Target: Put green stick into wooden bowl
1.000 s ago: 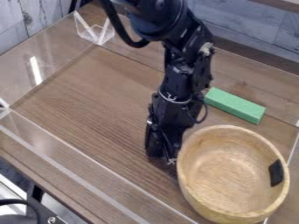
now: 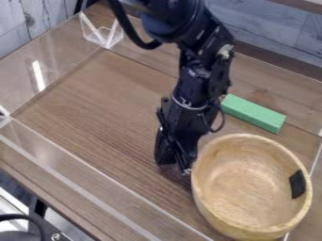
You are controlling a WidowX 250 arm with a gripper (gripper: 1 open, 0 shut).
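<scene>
The green stick [image 2: 253, 113], a flat-sided bar, lies on the table at the right, behind the bowl. In front of it the wooden bowl [image 2: 251, 186] rests on the table at the lower right, its open top facing the camera and its inside bare. My black gripper [image 2: 175, 166] points down close to the bowl's left rim, low over the table. Its fingers are dark and blend together, so whether they are parted cannot be made out. The stick is well apart from the fingertips, beyond the arm.
A clear plastic container [image 2: 101, 31] stands at the far left corner. Bare wooden table [image 2: 94, 108] stretches across the left and middle. A dark patch marks the bowl's right inner wall. Black cables hang around the arm above.
The arm has shifted very slightly to the right and up in the view. The stick and bowl have stayed in place.
</scene>
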